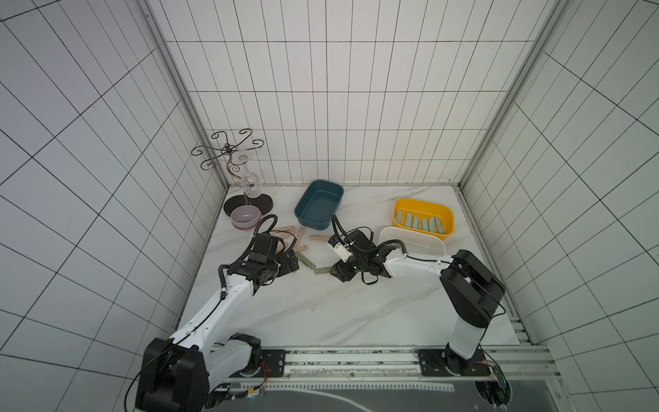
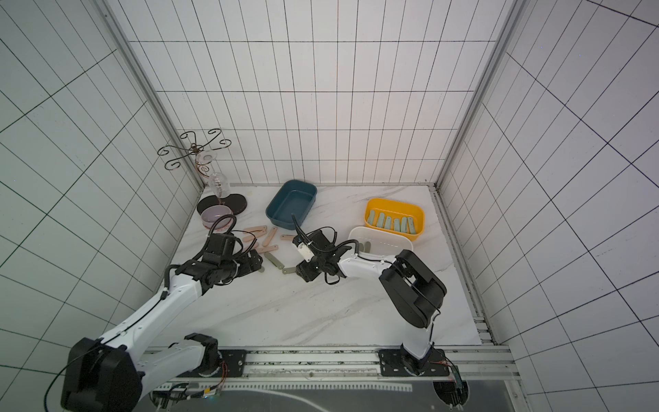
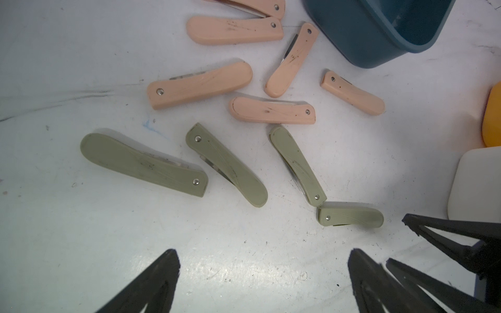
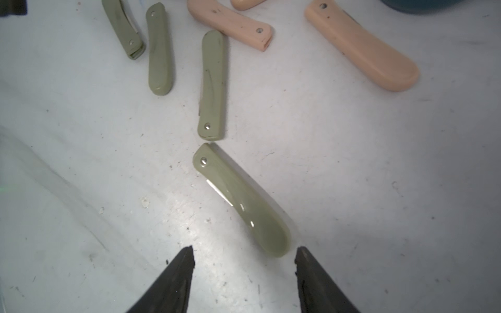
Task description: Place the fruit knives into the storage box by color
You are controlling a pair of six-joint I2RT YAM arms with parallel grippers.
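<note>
Several green fruit knives lie folded on the table; the nearest to my right gripper is a green knife (image 4: 242,200), its rounded end just ahead of the open fingers. Another green knife (image 3: 143,164) lies at the left in the left wrist view. Several pink knives (image 3: 272,110) are spread behind the green ones. My left gripper stands open over bare table, in front of the knives, holding nothing. Boxes: an empty blue one (image 1: 320,204), a yellow one (image 1: 423,218) with several light blue knives (image 1: 424,224), and a white one (image 2: 381,238) with green knives (image 2: 364,246) inside.
At the back left stand a purple bowl (image 1: 245,217) and a curled metal stand (image 1: 228,149) with a glass piece on a dark base. The front of the table is clear. My two arms stand close together by the knives.
</note>
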